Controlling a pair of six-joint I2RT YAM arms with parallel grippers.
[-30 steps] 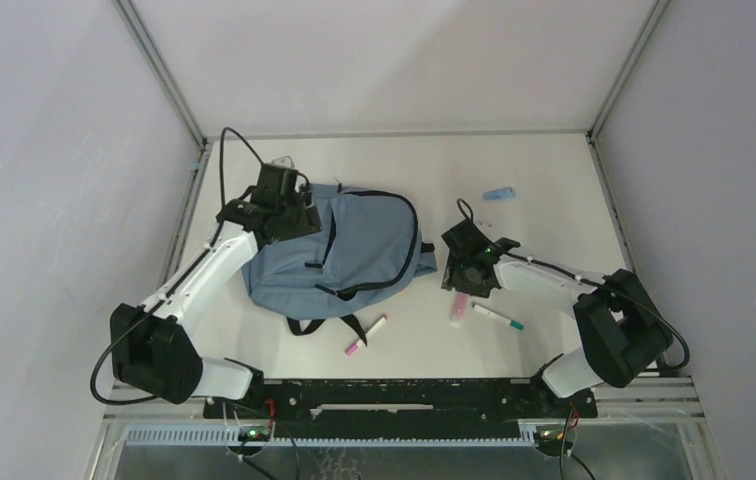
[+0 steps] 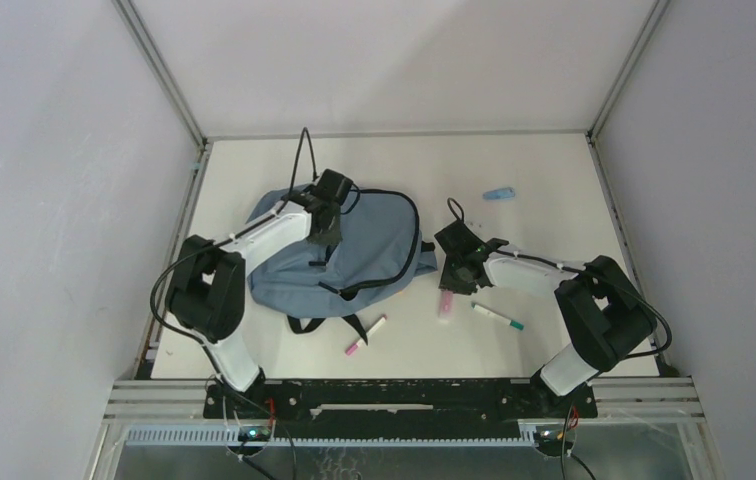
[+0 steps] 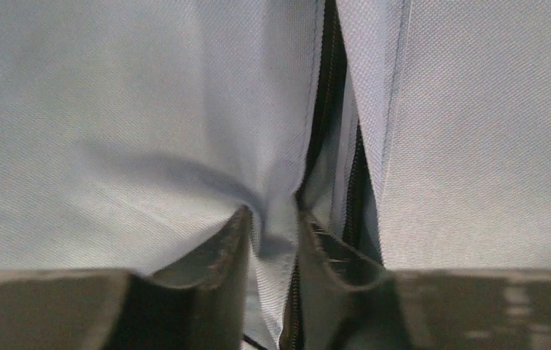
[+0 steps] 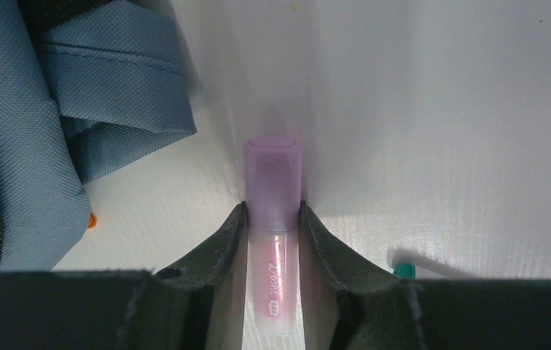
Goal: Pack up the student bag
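In the right wrist view, the pink highlighter (image 4: 271, 288) is clamped between the fingers of my right gripper. It lies low, on or just above the table. The blue-grey bag (image 2: 379, 240) lies flat at centre left in the top view. My left gripper is down on the bag with its fingers drawn close around a fold of fabric (image 3: 276, 251) beside the black zipper (image 3: 323, 109). They grip it between their tips. A green-tipped marker (image 2: 499, 316) and a pink-tipped marker (image 2: 366, 335) lie on the table.
A light-blue item (image 2: 499, 193) lies at the back right. Black straps (image 2: 354, 326) stick out from the bag's front edge. Bare table (image 2: 414, 160) stretches behind the bag and to its right. The bag's side flap (image 4: 123, 87) is near my right gripper.
My right gripper has shifted slightly left with the highlighter. My left gripper has moved right.
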